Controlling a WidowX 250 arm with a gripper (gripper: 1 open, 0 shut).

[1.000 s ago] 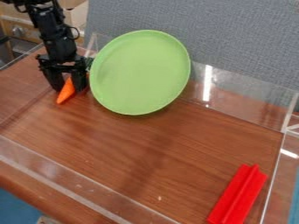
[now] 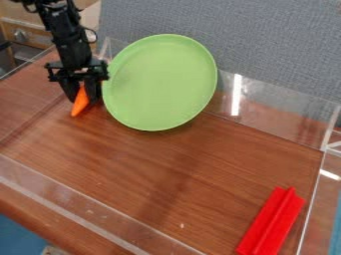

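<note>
My black gripper (image 2: 80, 78) is at the upper left, just left of a round green plate (image 2: 159, 82). It is shut on an orange carrot (image 2: 80, 100), whose narrow end hangs below the fingers close to the plate's left edge. The rest of the carrot is hidden by the gripper.
Two red sticks (image 2: 270, 221) lie side by side at the front right. The middle of the wooden table (image 2: 147, 179) is clear. Clear low walls edge the tray, and a grey padded panel (image 2: 240, 35) stands behind it.
My gripper and the carrot have shifted slightly up and to the right, with the carrot's tip a little higher in view. The plate and red sticks are unmoved.
</note>
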